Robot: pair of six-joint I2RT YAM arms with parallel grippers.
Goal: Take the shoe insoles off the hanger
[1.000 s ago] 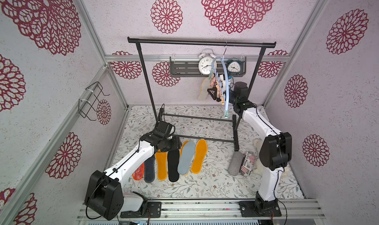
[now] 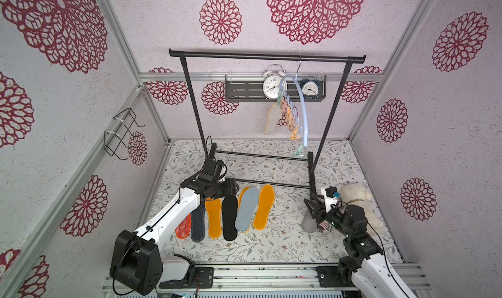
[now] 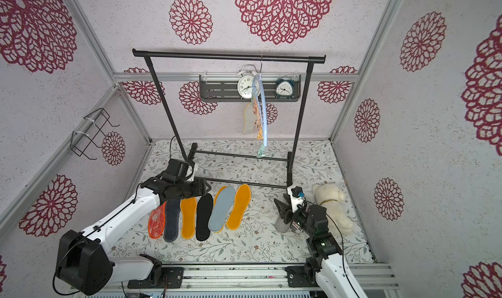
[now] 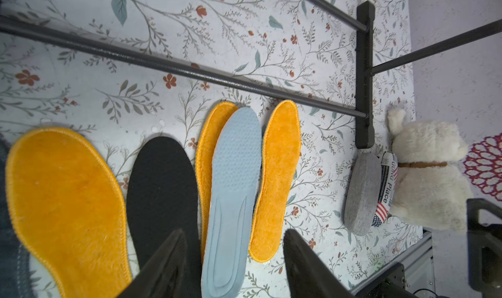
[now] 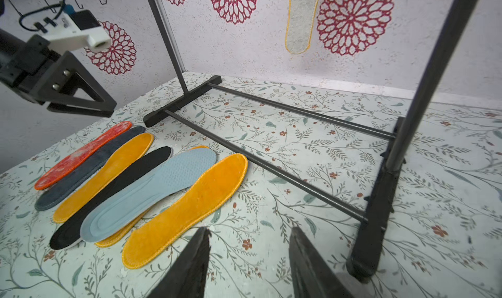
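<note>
A light blue clip hanger [image 2: 304, 117] hangs from the rack's top bar, with a pale insole [image 2: 273, 117] still clipped to it. On the table lie several insoles: red [image 3: 156, 219], dark grey, orange [image 4: 65, 204], black [image 4: 162, 188], light blue [image 4: 232, 172], more orange. My left gripper [image 2: 231, 187] hovers above them, fingers apart and empty. My right gripper [image 2: 316, 209] is low at the right, above a grey folded item, fingers apart with nothing between them.
The black rack's base bars [image 5: 261, 164] span behind the insoles. A white plush toy [image 4: 428, 183] and a printed cloth [image 4: 387, 188] lie at the right. The table's centre right is clear.
My right arm has swung down and forward, away from the hanger, to the table's right side. The hanger has shifted slightly. My left arm has barely moved.
</note>
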